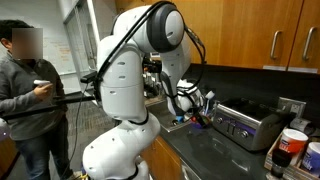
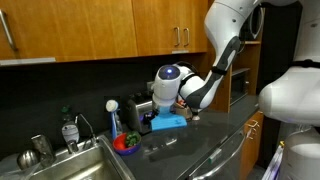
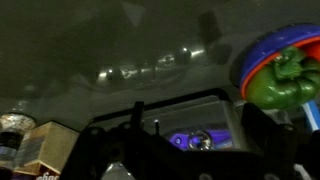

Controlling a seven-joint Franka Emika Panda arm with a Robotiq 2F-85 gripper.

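Note:
In the wrist view my gripper stands open, with its dark fingers spread near the bottom. No object is clearly held between them. To their right sits a green pepper [image 3: 283, 82] in a red bowl [image 3: 312, 48] with a blue rim or second bowl against it. The red bowl [image 2: 127, 143] also shows in exterior view 2, on the counter beside the sink. A shiny metal surface with a purple patch [image 3: 188, 140] lies behind the gap between the fingers; what the patch is cannot be made out. The arm hides part of this area in both exterior views.
A metal toaster oven [image 1: 245, 122] stands against the back wall. Stacked cups and cans [image 1: 290, 147] and a box [image 3: 45, 150] are near it. The sink [image 2: 85, 165] lies on the bowl's far side. The dark counter [image 1: 215, 155] in front is clear.

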